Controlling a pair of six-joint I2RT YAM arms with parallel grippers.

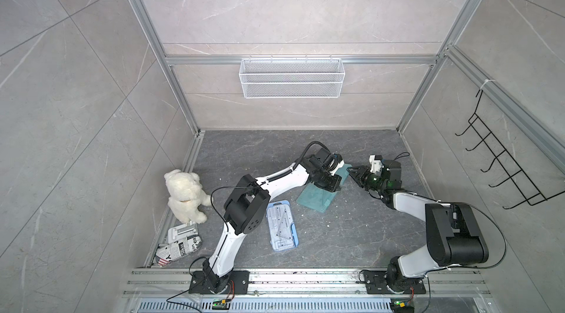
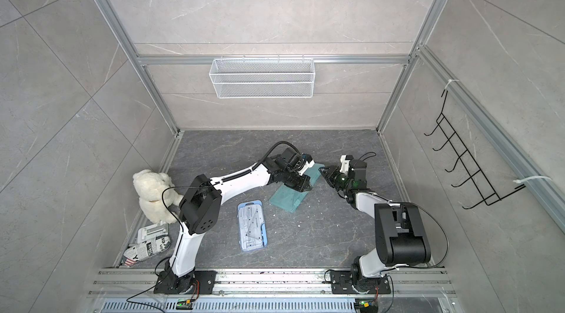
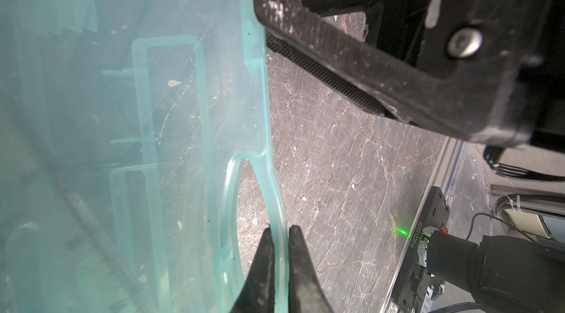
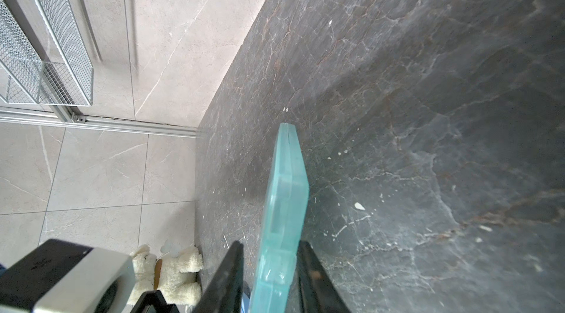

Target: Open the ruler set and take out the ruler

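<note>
A translucent teal ruler case (image 1: 316, 198) hangs or rests mid-table under my left gripper, whose fingers are shut on its handle edge in the left wrist view; ruler shapes show faintly through the plastic. My right gripper faces the case's narrow side (image 4: 285, 171), its fingers part open on either side of that edge; whether they touch it I cannot tell.
A blue-rimmed case with contents (image 1: 281, 224) lies front left. A white teddy bear (image 1: 185, 195) and packages (image 1: 179, 248) are by the left wall. A wire basket (image 1: 291, 77) hangs at the back, a black rack (image 1: 500, 160) on the right wall.
</note>
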